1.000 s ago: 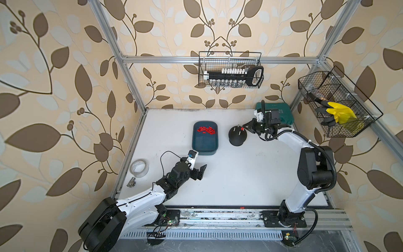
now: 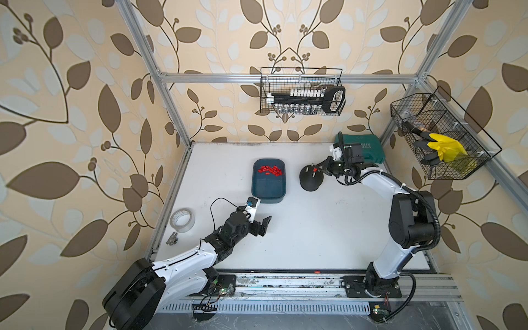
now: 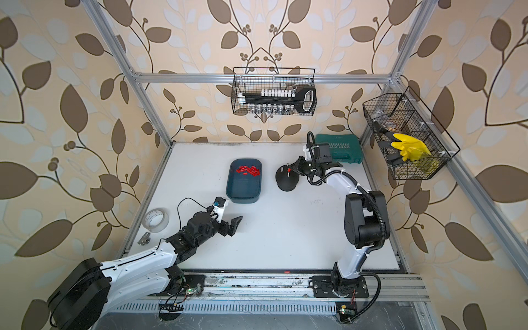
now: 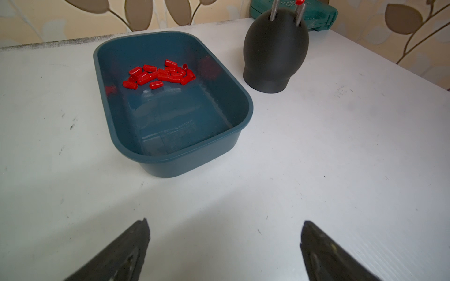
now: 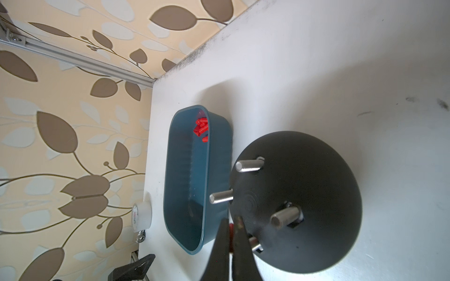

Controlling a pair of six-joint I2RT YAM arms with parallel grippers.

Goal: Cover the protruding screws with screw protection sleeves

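Observation:
A dark domed mount holds upright screws, several bare. In the left wrist view a red sleeve sits atop one screw. More red sleeves lie in the blue bin. My right gripper is shut over the mount, its tips beside a screw with red behind them; they partly hide that screw. My left gripper hangs open over the table at front left, away from the bin.
A green case lies behind the right arm. A tape roll and small metal part lie at far left. Wire baskets hang on the frame. The front middle of the table is clear.
My right gripper has shifted very slightly at the mount, toward the left. The left arm is still.

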